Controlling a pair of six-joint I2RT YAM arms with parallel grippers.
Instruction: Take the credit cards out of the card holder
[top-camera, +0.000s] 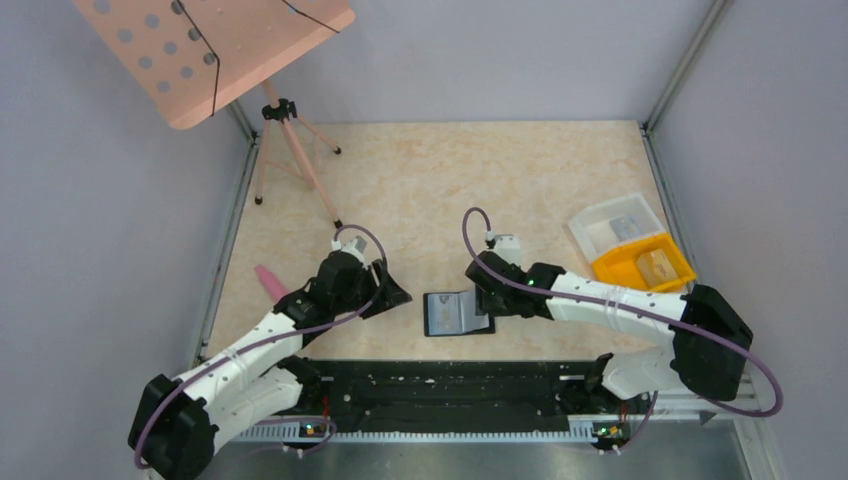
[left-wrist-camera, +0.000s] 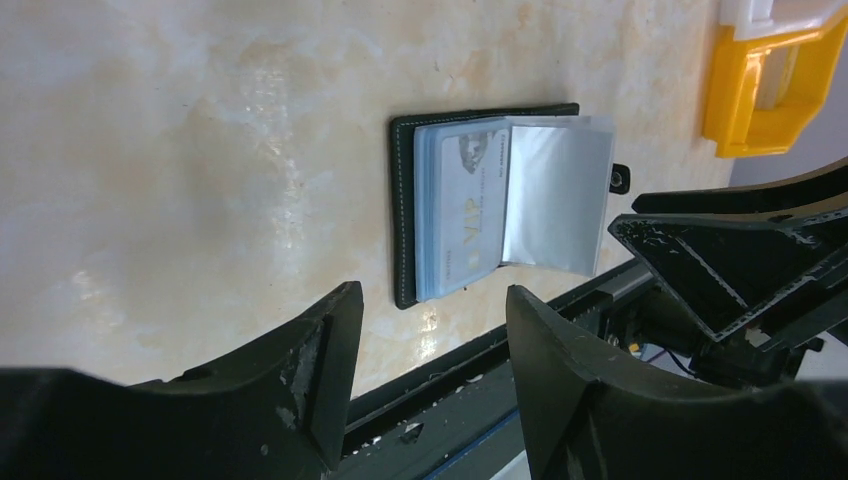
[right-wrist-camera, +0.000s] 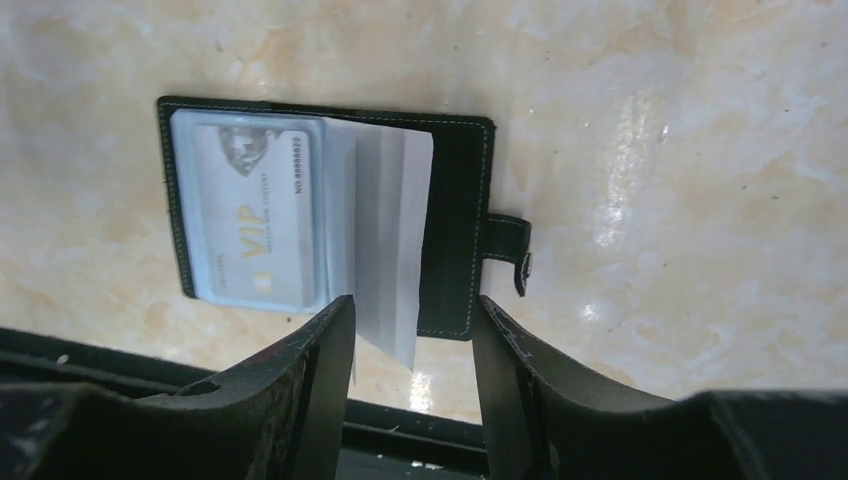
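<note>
The card holder (top-camera: 457, 313) lies opened flat on the table, its black cover (right-wrist-camera: 455, 230) bare on the right. On its left half, clear sleeves are stacked, with a pale VIP card (right-wrist-camera: 252, 215) in view. One clear sleeve page (left-wrist-camera: 555, 195) is raised and leans to the right, with no card visible in it. Over the holder's right half, my right gripper is open, its fingertips near the lifted page's lower edge; whether they touch is unclear. To the left of the holder, my left gripper is open and empty.
At the right back sit a white bin (top-camera: 605, 225) and a yellow bin (top-camera: 652, 245), each with something inside. A pink object (top-camera: 270, 282) lies by the left arm, and a tripod (top-camera: 300, 160) stands at the back left. The table's middle back is clear.
</note>
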